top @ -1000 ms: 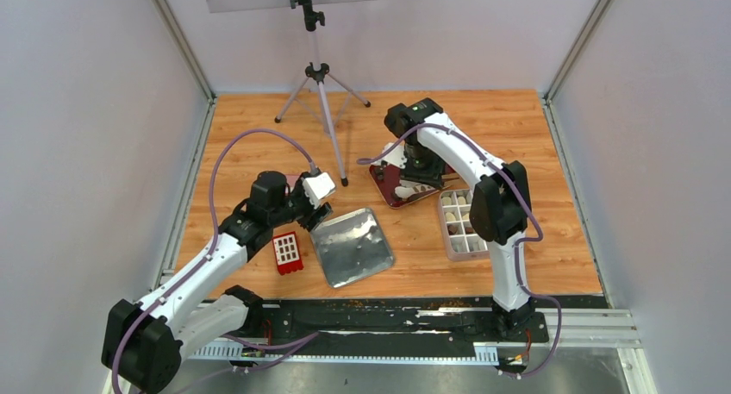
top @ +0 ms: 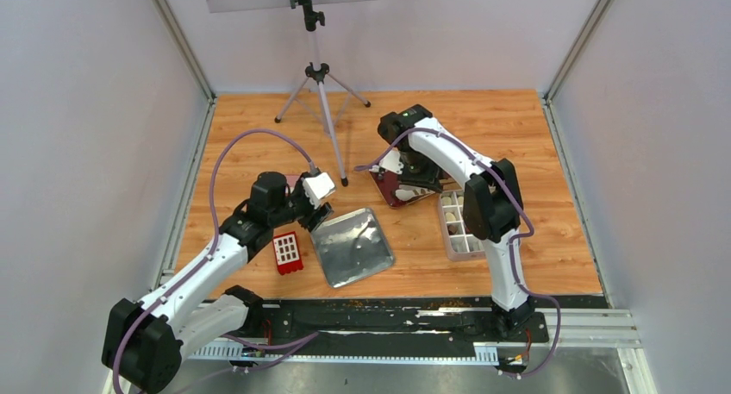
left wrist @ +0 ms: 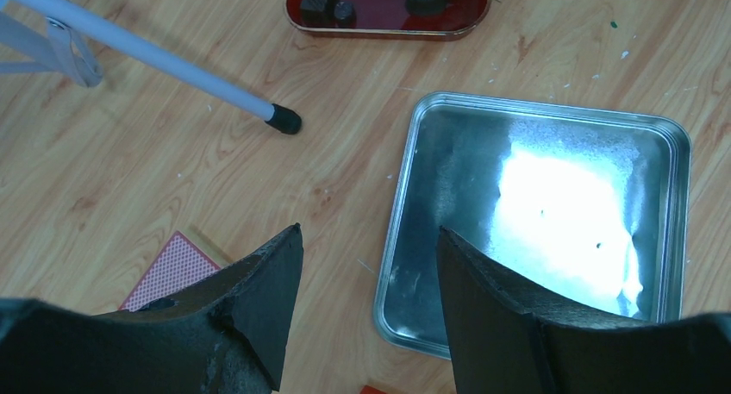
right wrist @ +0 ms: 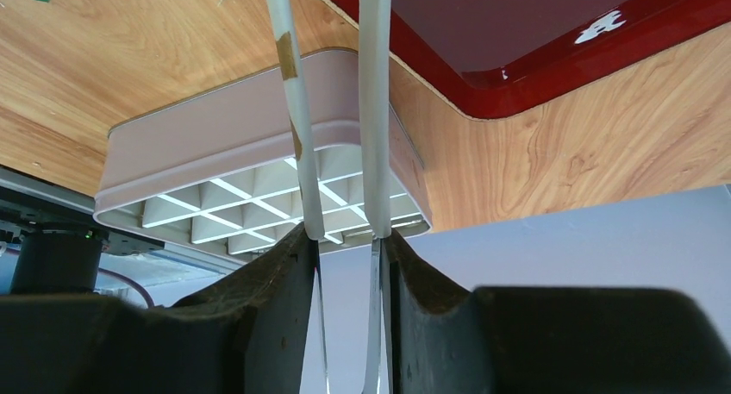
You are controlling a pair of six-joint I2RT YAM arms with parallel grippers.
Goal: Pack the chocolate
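A dark red tray (top: 388, 191) at the back centre holds dark chocolate pieces, such as a ridged block (left wrist: 318, 6) in the left wrist view. My right gripper is over this tray, its long pale tips part open with a narrow gap; nothing is clearly visible between them. The pink compartment box (top: 451, 243) stands right of centre, some cells filled, seen also in the right wrist view. My left gripper hangs open and empty beside the bare metal tray (top: 352, 247).
A red box with white cells (top: 287, 252) lies front left, a pink patterned pad (left wrist: 172, 273) nearby. A tripod (top: 321, 84) stands at the back, one leg reaching forward near the red tray. The table's right side has free room.
My right arm has shifted slightly left over the red tray in the top view. My left arm has not moved.
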